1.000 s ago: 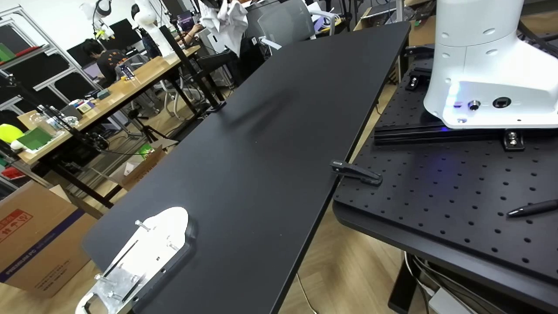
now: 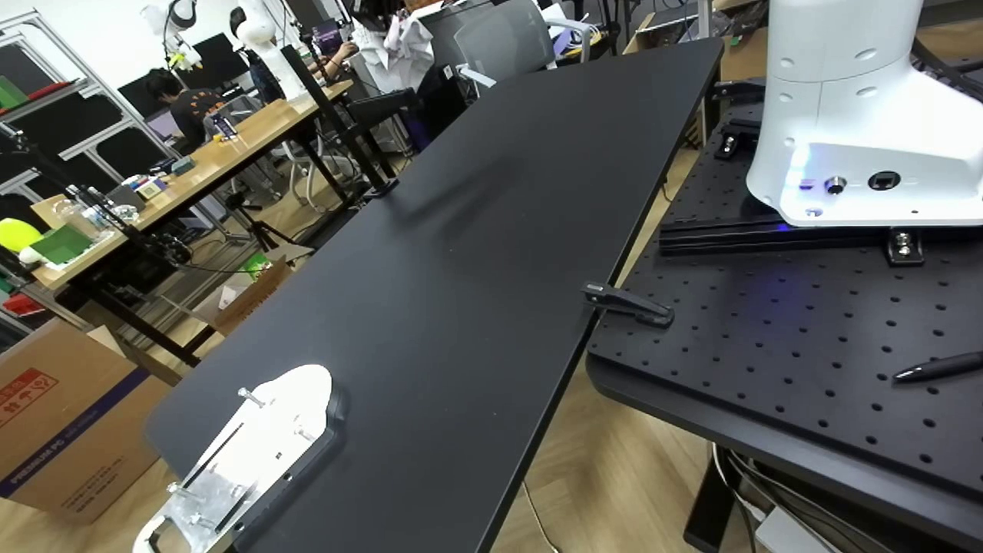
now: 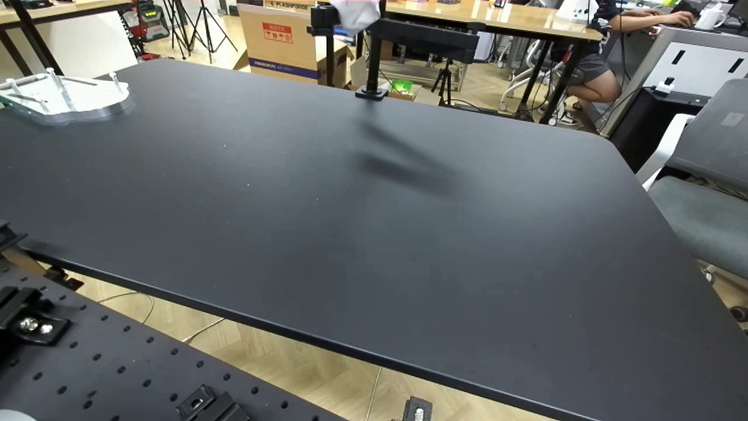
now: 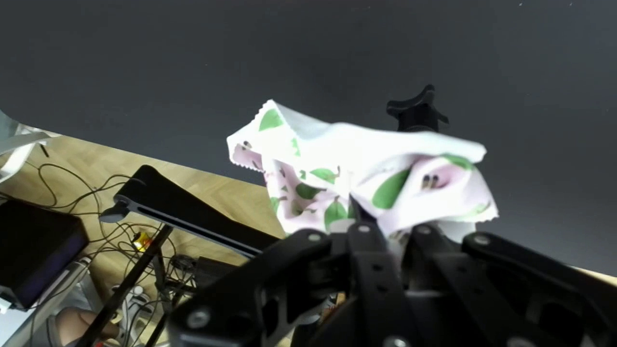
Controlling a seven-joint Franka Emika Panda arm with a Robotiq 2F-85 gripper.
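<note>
A white cloth [image 4: 312,173] with green leaves and pink patches fills the middle of the wrist view, crumpled and folded. My gripper is shut on it, the fabric bunched at the fingertips, which are partly hidden by its folds. The cloth [image 2: 398,54] hangs clear above the far part of the black table in exterior view 1. Only the lower end of the cloth [image 3: 356,14] shows at the top edge of exterior view 2, with the gripper itself out of that picture.
The black table [image 3: 336,210] is mostly bare. A white and metal plate with upright pegs [image 2: 267,428] lies at one end. A black post [image 3: 375,63] is clamped to the table's far edge. The perforated base board [image 2: 783,341] carries a pen [image 2: 940,367].
In exterior view 1 the hanging cloth has changed shape: its pointed lower corner has drawn up and it looks more bunched, with a pinkish part showing. The table's contents look the same.
</note>
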